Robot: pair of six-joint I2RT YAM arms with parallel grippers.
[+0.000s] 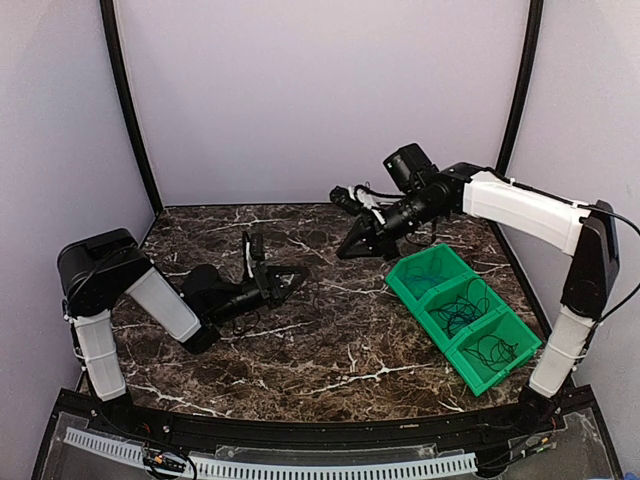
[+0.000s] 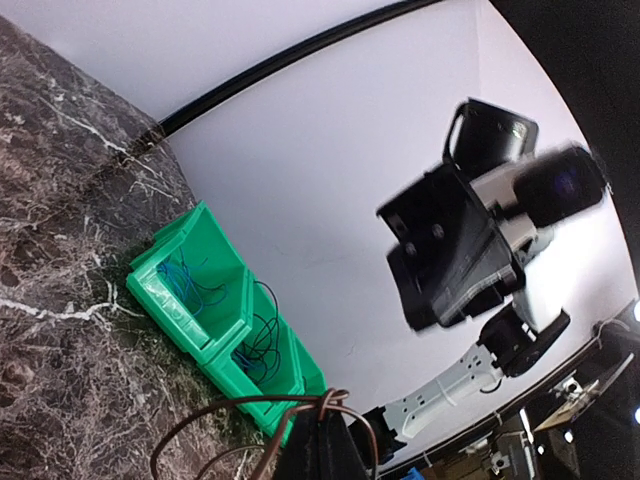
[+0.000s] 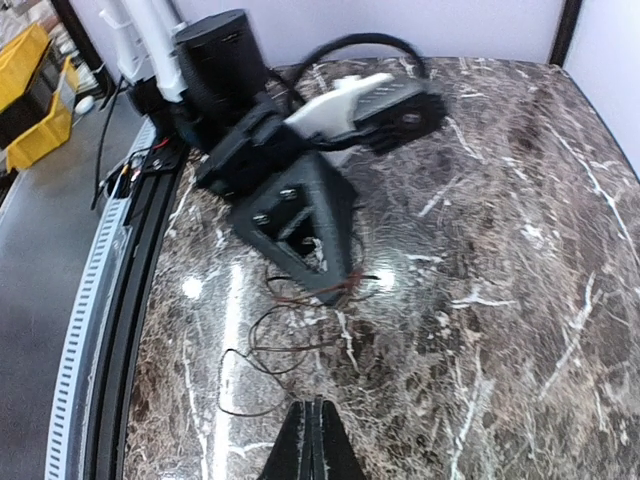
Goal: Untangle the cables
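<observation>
A thin brown cable loops around the fingertips of my left gripper, which is shut on it. In the right wrist view the same cable hangs in loose bends below the left fingers, over the table. My right gripper is shut, with nothing showing between its fingers. From above, the right gripper is a short way right of and behind the left one, the two apart. Against the dark marble the hanging cable is hard to make out in the top view.
On the right of the table stands a green bin with three compartments. Blue cables lie in the far one, blue and dark cables in the middle, dark cables in the near one. The front middle of the table is clear.
</observation>
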